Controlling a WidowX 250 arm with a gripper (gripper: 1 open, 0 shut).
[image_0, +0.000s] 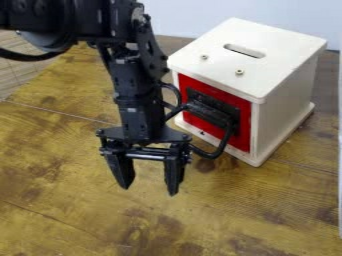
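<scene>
My black gripper (148, 176) hangs open over the wooden table, its two fingers apart with nothing between them. To its right and behind stands a white box (278, 92) with a slot (245, 50) in its top and a red front panel (238, 138) that carries a black fitting, partly covered by the arm's cable. The gripper is in front of the box and to its left, apart from it.
The wooden table (80, 210) is clear in the foreground and to the left. A pale wall (305, 20) stands behind the box. A light mesh surface shows at the far left.
</scene>
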